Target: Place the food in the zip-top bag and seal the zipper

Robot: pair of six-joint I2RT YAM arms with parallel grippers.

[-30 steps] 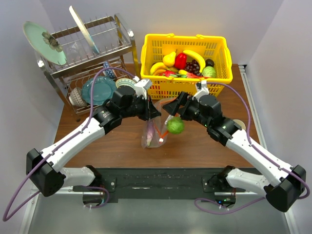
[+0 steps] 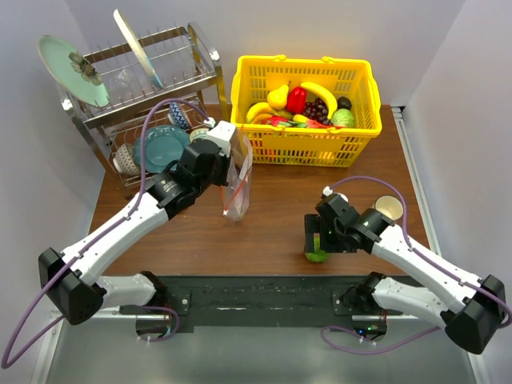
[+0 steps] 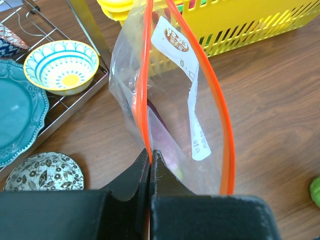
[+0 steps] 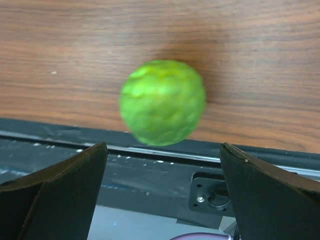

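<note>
My left gripper is shut on the orange zip edge of a clear bag. The bag hangs with its mouth spread, its second orange edge standing free to the right. Through the plastic a purple eggplant shows faintly, along with a white printed label. A round green vegetable, perhaps a cabbage, is near the table's front edge, outside the bag. Above it, my right gripper is open. The right wrist view puts the vegetable just beyond the fingertips, with nothing gripped.
A yellow basket of mixed produce stands at the back. At the left is a dish rack with plates and bowls. A pale cup stands right of the right arm. Bare tabletop lies between bag and vegetable.
The green vegetable went from beside the bag mouth down to the table's front edge. My right gripper followed it forward. My left gripper shifted left with the bag, whose mouth spread.
</note>
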